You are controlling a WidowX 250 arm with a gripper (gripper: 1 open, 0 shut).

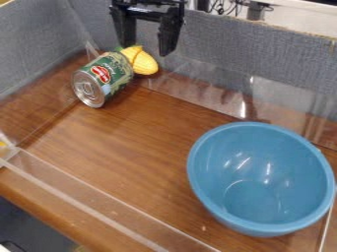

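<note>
My black gripper (146, 35) hangs at the top middle, open, its two fingers apart with nothing visible between them. Just below it, a yellow corn (144, 63) lies at the back of the wooden surface, partly behind a green Del Monte can (101, 79), which lies on its side. A large blue bowl (259, 178) stands at the right front.
Grey padded walls (250, 69) line the back and left, with clear plastic strips along the edges. The middle and left front of the wooden floor (118, 157) are clear.
</note>
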